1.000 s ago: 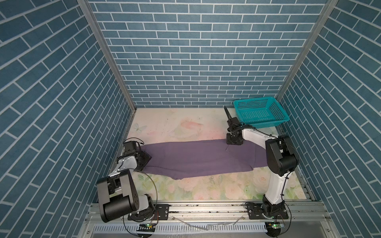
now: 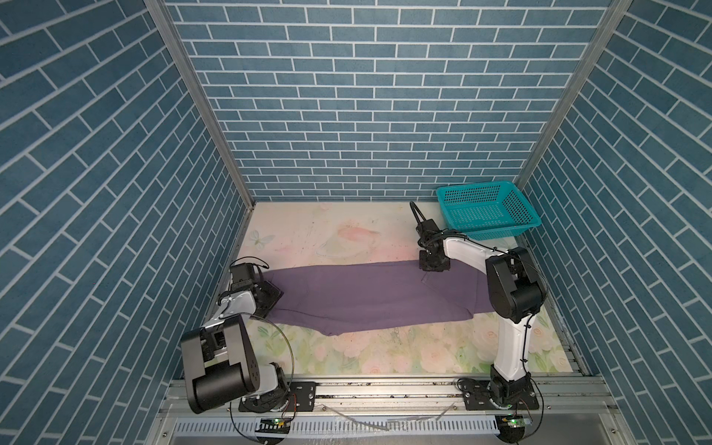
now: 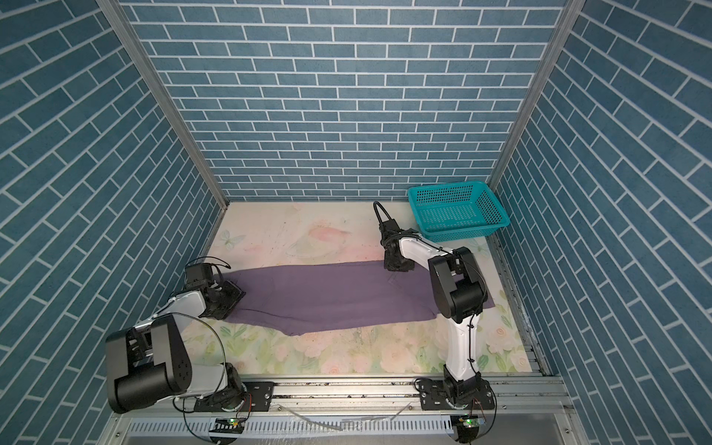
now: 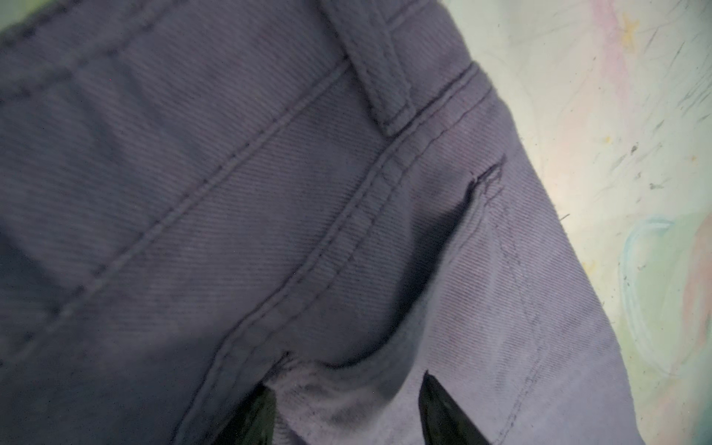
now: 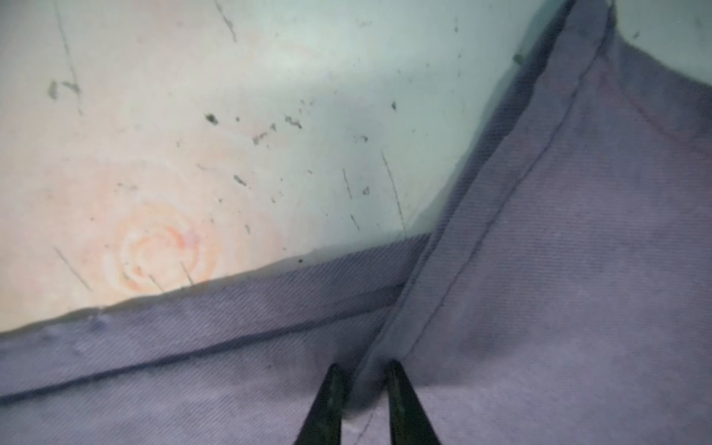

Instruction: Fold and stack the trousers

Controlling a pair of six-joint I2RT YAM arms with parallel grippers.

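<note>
Purple trousers (image 2: 363, 296) lie spread flat lengthwise across the table. At their left, waistband end, my left gripper hovers low with fingers apart over a pocket opening (image 4: 445, 259) and seams; whether cloth sits between them is unclear, but it is not closed. My right gripper is down at the upper side of the right part of the trousers, its fingertips part open on either side of a raised folded seam edge (image 5: 474, 200).
A turquoise basket (image 2: 485, 211) stands at the back right corner. Bare table (image 2: 333, 230) shows behind and in front of the trousers. Brick-patterned walls enclose the table on three sides.
My right gripper has shifted slightly left, and its arm with it. The left arm looks unchanged.
</note>
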